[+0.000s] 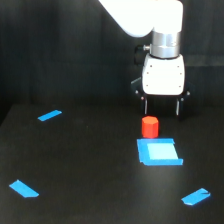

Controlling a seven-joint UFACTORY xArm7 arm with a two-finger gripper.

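My gripper (pixel 162 106) hangs over the far right of the dark table, its two thin dark fingers spread wide with nothing seen between them. Just in front of it in the picture, below the left finger (pixel 145 104), stands a small red block (pixel 150 127). How high the fingertips are above the table is hard to tell. The block is upright at the back edge of a square bordered in blue tape (pixel 145 152), which has a white patch (pixel 162 151) inside.
Strips of blue tape lie on the table at the back left (pixel 50 115), front left (pixel 24 188) and front right (pixel 196 197). A dark curtain (pixel 60 50) closes off the back. The table's middle and left are otherwise clear.
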